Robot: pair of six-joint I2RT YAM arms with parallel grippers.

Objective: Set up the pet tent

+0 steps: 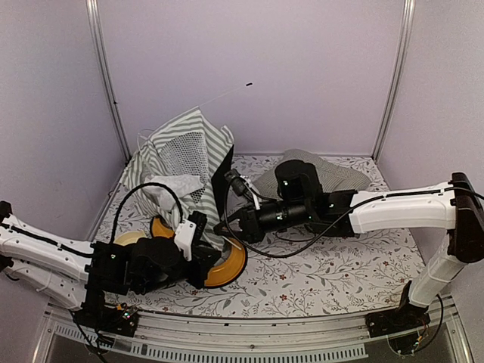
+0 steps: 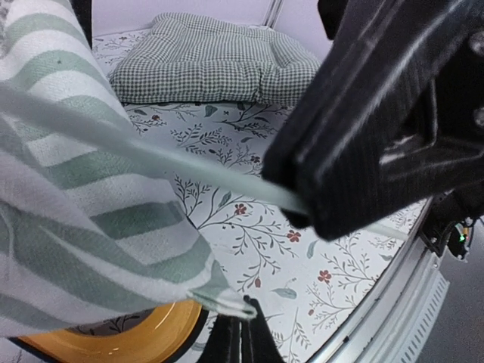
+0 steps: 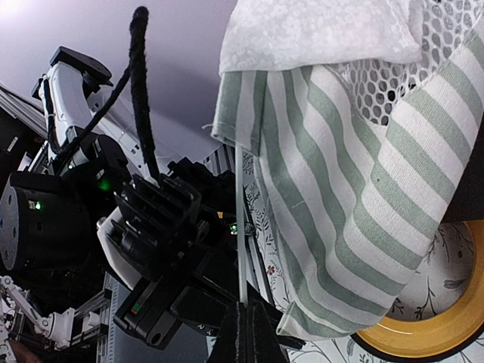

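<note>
The pet tent [image 1: 181,151], green-striped cloth with mesh and a white patch, hangs bunched at centre-left over an orange ring [image 1: 231,268]. My left gripper is shut at the tip of a striped cloth corner [image 2: 151,249]. My right gripper is shut at the lower end of a thin white pole [image 3: 240,227], beside the striped cloth [image 3: 363,227]. The two grippers are close together in the top view, near the tent's lower front.
A checked cushion [image 1: 333,174] lies at the back right. A pale round item [image 1: 128,238] is partly hidden behind my left arm. The front-right floor is clear. Walls enclose the sides and back.
</note>
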